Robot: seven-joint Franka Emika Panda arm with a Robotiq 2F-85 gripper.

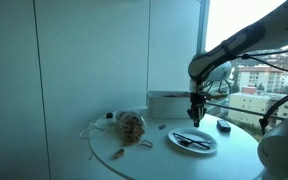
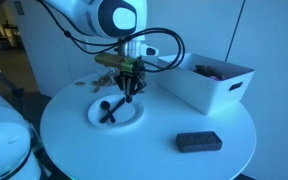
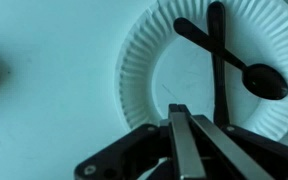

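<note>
A white paper plate with a fluted rim lies on the round white table. On it are a black spoon and a second slim black utensil, crossing each other near the handles. In the wrist view my gripper reaches in from the bottom edge, its fingers close together and looking shut, over the plate's near-left part. Nothing shows between them. From outside, the gripper points down above the plate, apart from the utensils as far as I can see.
A white box with things inside stands at the back of the table. A dark block lies apart from the plate. A clear bag and several small items lie on the opposite side. Bare tabletop surrounds much of the plate.
</note>
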